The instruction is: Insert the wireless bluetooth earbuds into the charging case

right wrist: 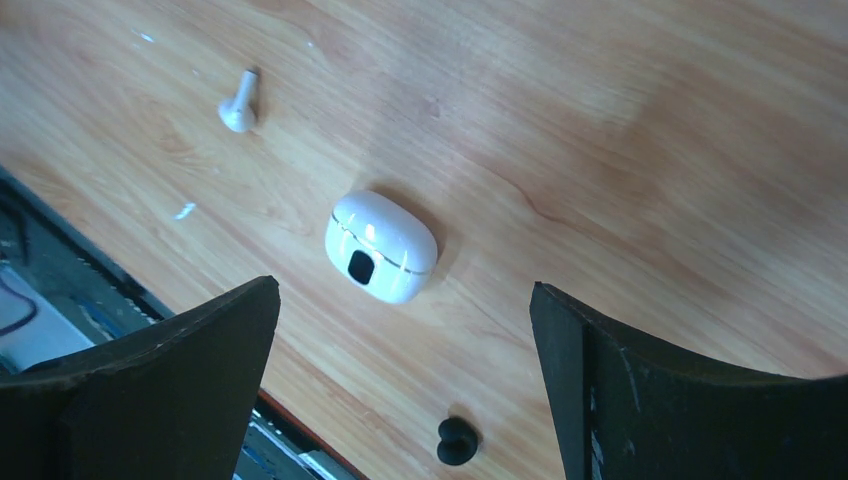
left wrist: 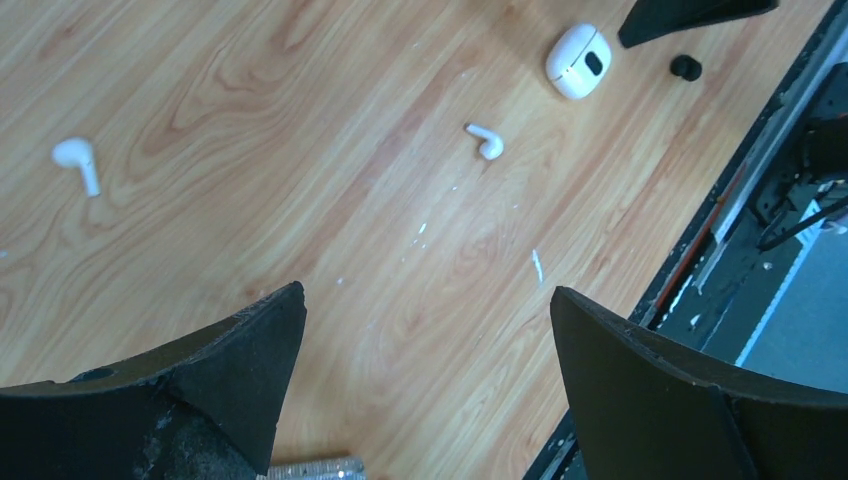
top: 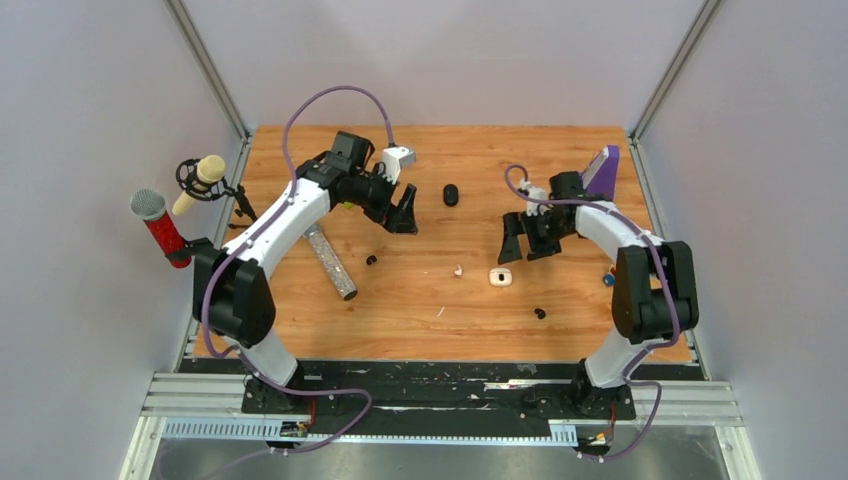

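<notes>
The white charging case (top: pixel 500 277) lies shut on the wooden table, also seen as the case (right wrist: pixel 380 245) in the right wrist view. One white earbud (top: pixel 459 270) lies left of it; another earbud (left wrist: pixel 78 160) shows in the left wrist view. My left gripper (top: pixel 398 212) hangs open over the back-left of the table, nothing between its fingers. My right gripper (top: pixel 525 240) is open just behind and above the case, which sits between its fingers' directions in the wrist view, untouched.
A black earbud case (top: pixel 451 195), small black pieces (top: pixel 540 313), a glittery cylinder (top: pixel 330 262), a purple stand (top: pixel 602 172) and microphones (top: pixel 160 230) at the left surround the work area. The front-middle is mostly clear.
</notes>
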